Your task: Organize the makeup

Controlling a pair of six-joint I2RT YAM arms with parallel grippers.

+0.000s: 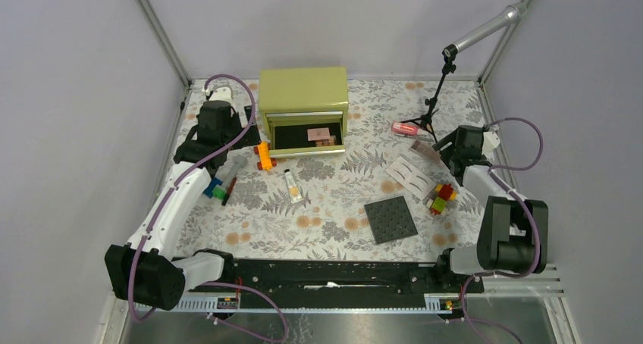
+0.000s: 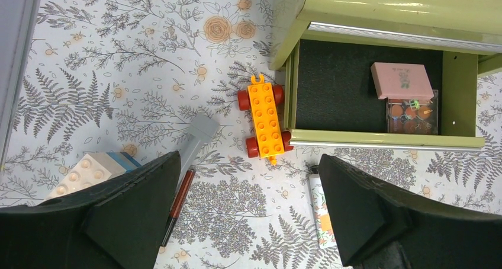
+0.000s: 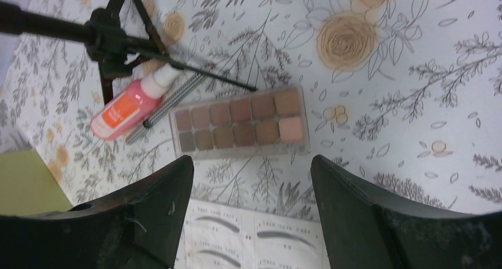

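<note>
My right gripper is part open above an eyeshadow palette (image 3: 239, 124), nothing between its fingers. A pink bottle (image 3: 123, 111) lies behind the palette, and a white brow-stencil sheet (image 3: 254, 239) in front. The olive organizer (image 1: 302, 86) has its drawer out, holding a pink box (image 2: 401, 79) and a small clear case (image 2: 411, 118). My left gripper hangs open at the organizer's left, over a white tube (image 2: 322, 213), a grey-handled tool (image 2: 192, 147) and a dark red pencil (image 2: 180, 195).
An orange toy car (image 2: 265, 118) sits by the drawer. Building bricks lie at left and at right (image 1: 441, 198). A dark pad (image 1: 390, 220) lies front centre. A black tripod (image 1: 429, 109) stands back right. The front middle has free room.
</note>
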